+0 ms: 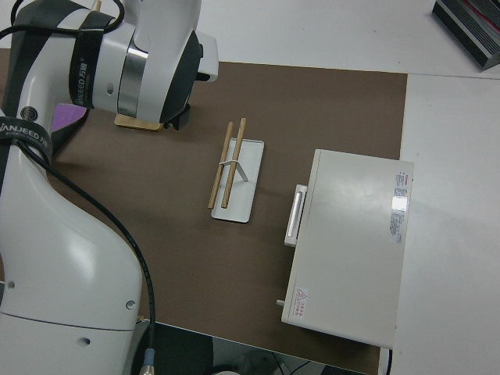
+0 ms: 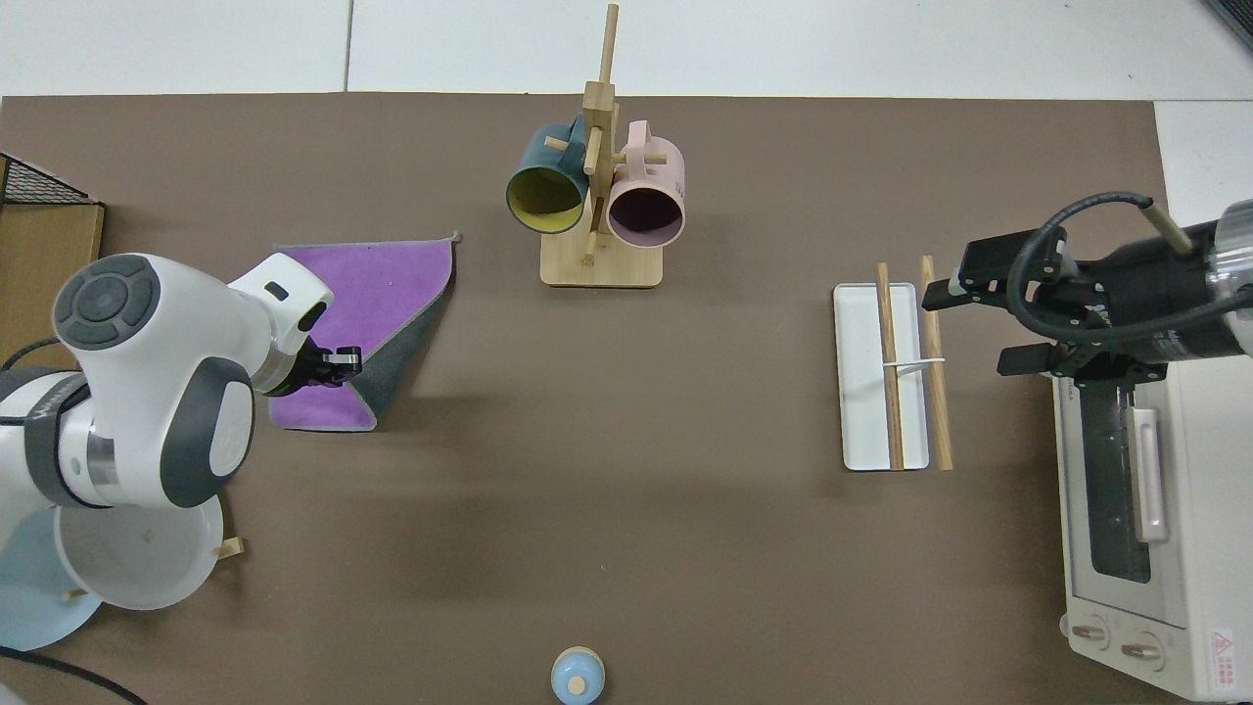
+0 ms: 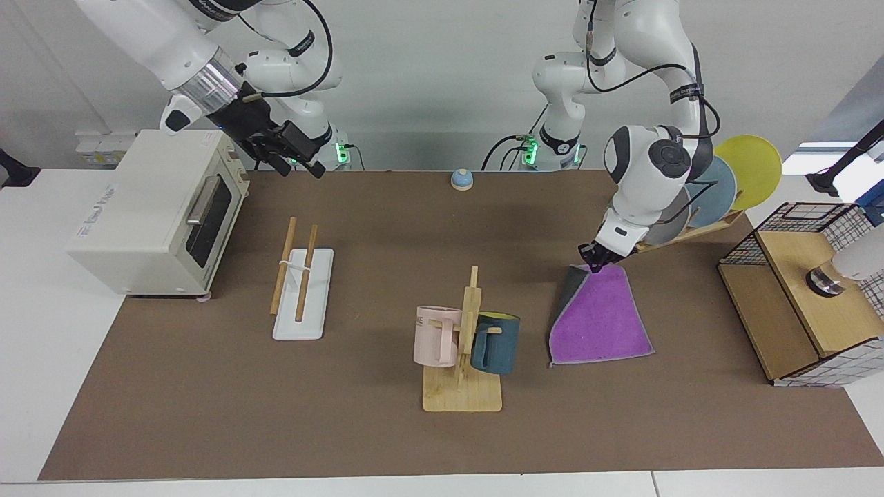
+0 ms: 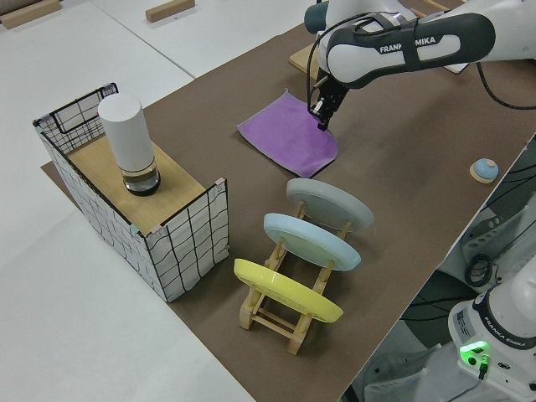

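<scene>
My left gripper (image 2: 341,364) is over the purple cloth (image 2: 376,282), whose lower right part is turned over to dark grey; in the left view it is at the cloth's top edge (image 3: 598,257). I cannot tell whether it grips the cloth. My right gripper (image 2: 998,317) hangs above the area between the white board with two wooden sticks (image 2: 858,376) and the toaster oven (image 2: 1116,587); its fingers are unclear.
A wooden mug stand (image 2: 599,270) holds a teal mug (image 2: 552,164) and pink mug (image 2: 658,176). A plate rack (image 4: 297,327), a wire basket (image 4: 176,251) and a small blue round object (image 2: 577,676) surround open mat.
</scene>
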